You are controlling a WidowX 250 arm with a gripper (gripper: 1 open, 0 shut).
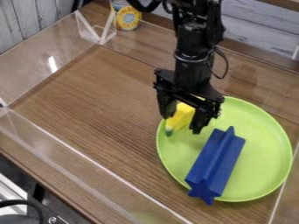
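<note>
My black gripper [190, 107] is lowered over a yellow object [176, 121] with a green tip, which lies on the upper left part of a green plate [265, 149]. Its fingers stand open around the yellow piece and partly hide it; whether they touch it I cannot tell. A blue bar-shaped object [215, 163] lies on the plate to the right and below.
The wooden table [82, 105] is mostly clear to the left. A can [128, 14] stands at the back left, near a clear wall edge. A dark cable lies at the bottom left corner.
</note>
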